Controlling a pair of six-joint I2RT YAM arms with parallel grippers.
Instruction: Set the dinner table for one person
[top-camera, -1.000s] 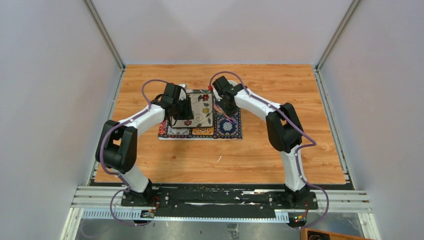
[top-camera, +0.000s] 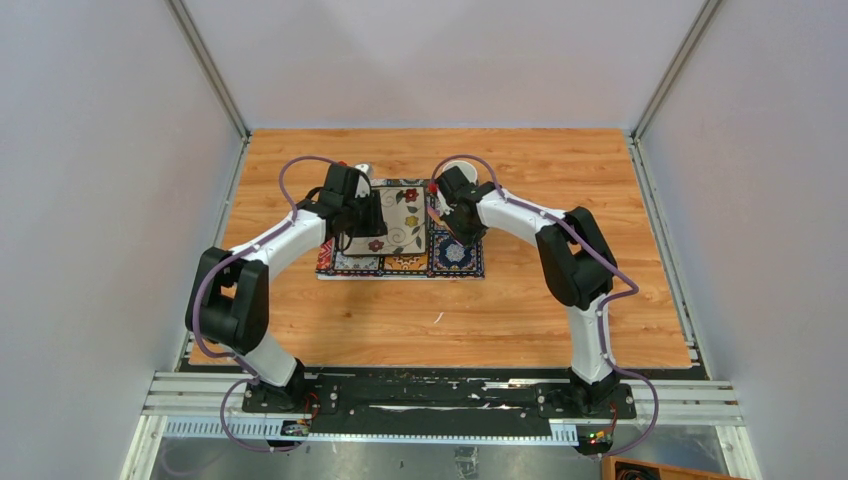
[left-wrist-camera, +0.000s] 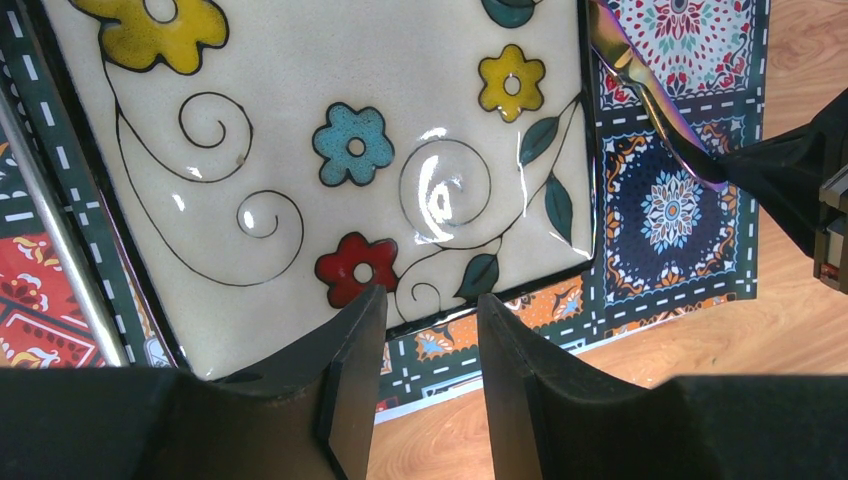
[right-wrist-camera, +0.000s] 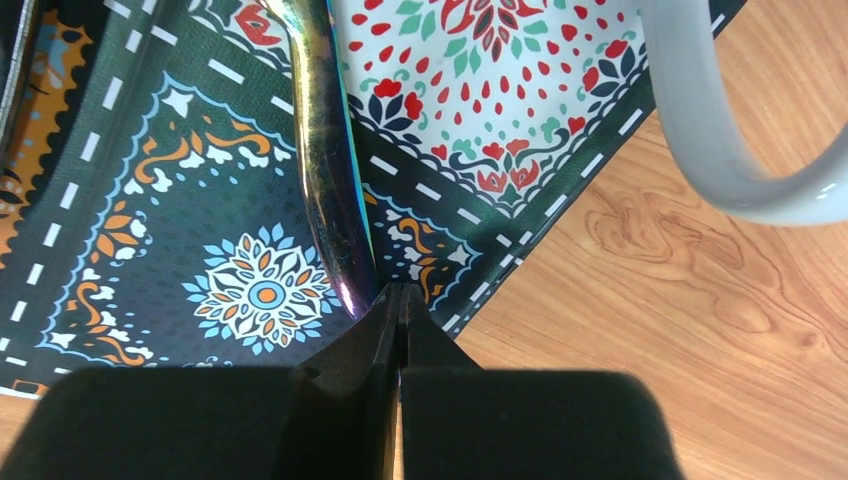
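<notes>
A square cream plate with coloured flowers (left-wrist-camera: 330, 90) lies on the patterned placemat (top-camera: 455, 268). My left gripper is partly open over the plate's edge, nothing between its fingers. Right of the plate, a shiny rainbow-coloured utensil (right-wrist-camera: 325, 150) lies slanted across the mat; its far end is cut off in both wrist views. My right gripper is shut, its tips right at the utensil's handle end; nothing shows between them. Whether they touch it I cannot tell. Left of the plate runs a silver handle (left-wrist-camera: 62, 215).
A white mug (top-camera: 460, 167) stands at the mat's upper right corner; its handle (right-wrist-camera: 740, 205) comes into my right gripper's view. Bare wood (top-camera: 550, 320) lies in front and to the right. A small white scrap (top-camera: 438, 318) rests in front of the mat.
My right gripper has shifted right and a little toward the front, to the utensil's handle end. The left arm moved only slightly. The plate and mat have stayed put.
</notes>
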